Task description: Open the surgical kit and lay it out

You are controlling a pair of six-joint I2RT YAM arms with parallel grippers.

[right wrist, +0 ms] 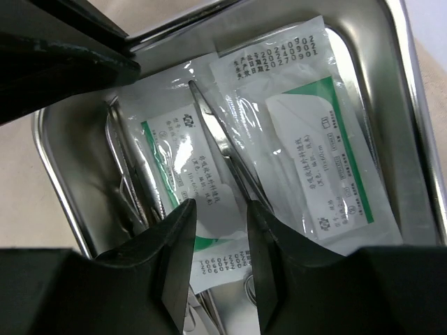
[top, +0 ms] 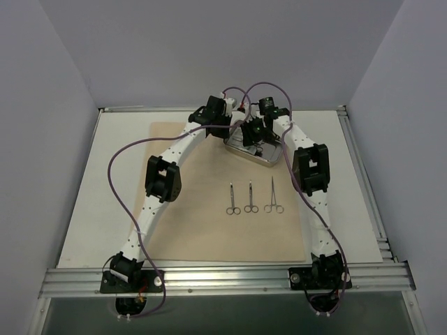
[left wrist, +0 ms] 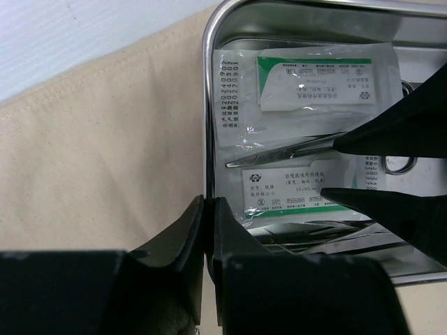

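Observation:
My left gripper is shut on the left rim of the metal tray [left wrist: 208,125]. Inside that tray two clear suture packets with green-edged labels, an upper packet [left wrist: 318,80] and a lower packet [left wrist: 297,188], lie side by side. A slim metal instrument [right wrist: 222,139] with ring handles rests across them where they meet. Over the tray, my right gripper is open, its fingertips on either side of the instrument's line and nothing held. More metal instruments [right wrist: 126,171] lie along one tray wall, partly hidden.
Three ring-handled instruments stand in a row on the beige cloth: a left one [top: 232,199], a middle one [top: 251,199] and a right one [top: 273,195]. The cloth [top: 202,234] is bare around them. Both arms crowd together above the tray.

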